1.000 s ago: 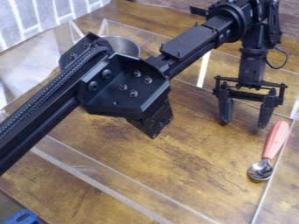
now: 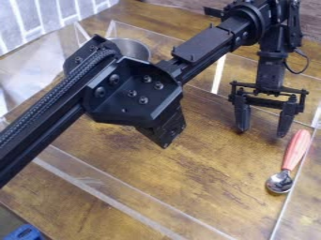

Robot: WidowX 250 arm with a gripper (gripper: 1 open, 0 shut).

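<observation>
My black gripper (image 2: pixel 264 125) hangs at the right of the view, pointing down just above the wooden table, its two fingers spread apart with nothing visible between them. A little below and to the right of it lies a spoon-like utensil (image 2: pixel 296 150) with a red handle and a round metal head toward the front, apart from the fingers.
The black arm crosses from the left edge to the top right, hiding much of a metal pot (image 2: pixel 127 49) behind it. Clear plastic strips or walls border the wooden table (image 2: pixel 138 187). Its middle foreground is bare. Something blue (image 2: pixel 19 232) sits at the bottom left corner.
</observation>
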